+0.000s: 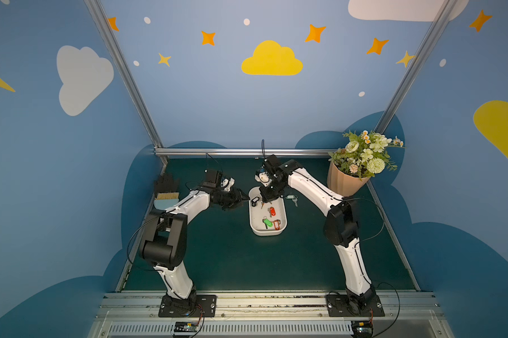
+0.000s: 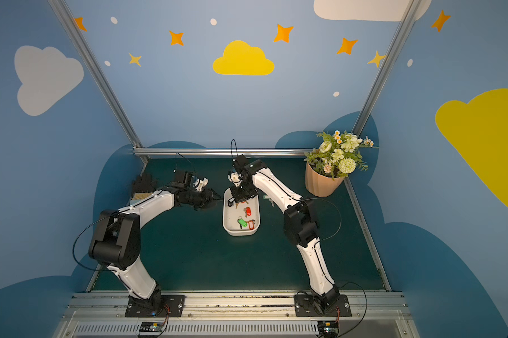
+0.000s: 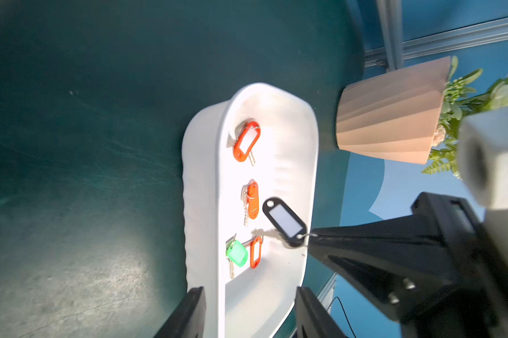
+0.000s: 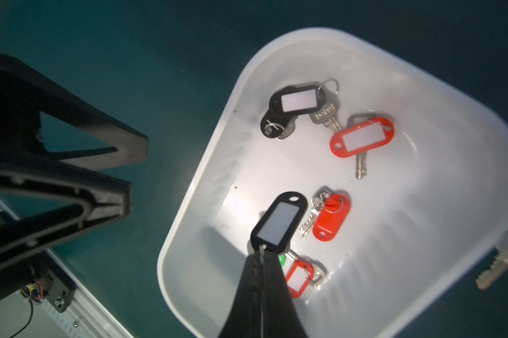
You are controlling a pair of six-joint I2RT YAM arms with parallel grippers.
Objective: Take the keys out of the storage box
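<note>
The white storage box stands mid-table with several tagged keys in it. My right gripper is shut on the ring of a black-tagged key, raised above the box floor. The left wrist view shows that black tag against the white interior. Still inside lie black tags, a red tag, another red tag, a red-framed tag and a green tag. At the box's left side my left gripper is open, its fingers apart and empty.
On the table right of the box lies a loose key with a pale green tag. A flowerpot fills the back right corner, and a brush lies at far left. The front of the table is clear.
</note>
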